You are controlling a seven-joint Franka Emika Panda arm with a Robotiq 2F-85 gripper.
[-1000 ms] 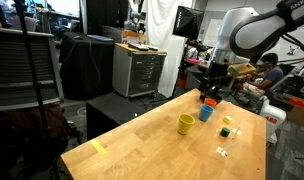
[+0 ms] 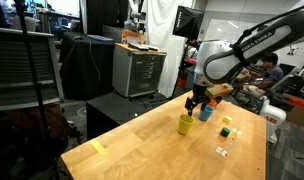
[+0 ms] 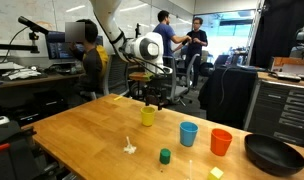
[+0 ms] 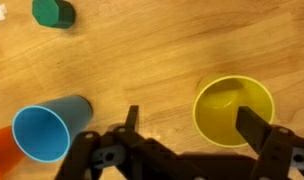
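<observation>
In the wrist view, the mouth of a yellow cup (image 4: 232, 105) lies between the fingers and just beyond the right side of my open gripper. Nothing is held between its fingers. A blue cup (image 4: 50, 130) is off to the left, partly over an orange cup (image 4: 4, 152) cut by the frame edge. From exterior view 1, the gripper (image 2: 197, 105) hangs above the table between the yellow cup (image 2: 185, 124) and the blue cup (image 2: 206, 113). Exterior view 2 shows the yellow cup (image 3: 148, 117) upright under the arm.
A green block (image 3: 165, 156), a yellow block (image 3: 215, 173) and a small white piece (image 3: 129, 145) lie on the wooden table (image 3: 82, 125). A black bowl (image 3: 274, 155) stands at its right end, past the orange cup (image 3: 221, 142). The table's left part is mostly clear.
The arm has moved left and lower in exterior view 1, from over the blue and orange cups toward the yellow cup. The cups have stayed in place.
</observation>
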